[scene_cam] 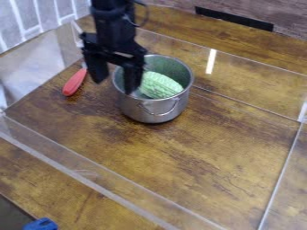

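A steel pot (149, 107) sits on the wooden table (180, 171), holding a pale green cabbage-like item (161, 85). My dark gripper (118, 70) hangs over the pot's left side, blurred by motion; its fingers look apart, with nothing visible held between them. A red-handled utensil (74, 83) lies left of the pot, its upper end partly behind the arm.
A small blue object (39, 224) is at the bottom left corner. Clear plastic edges run along the left and right of the table. The front and right of the tabletop are bare.
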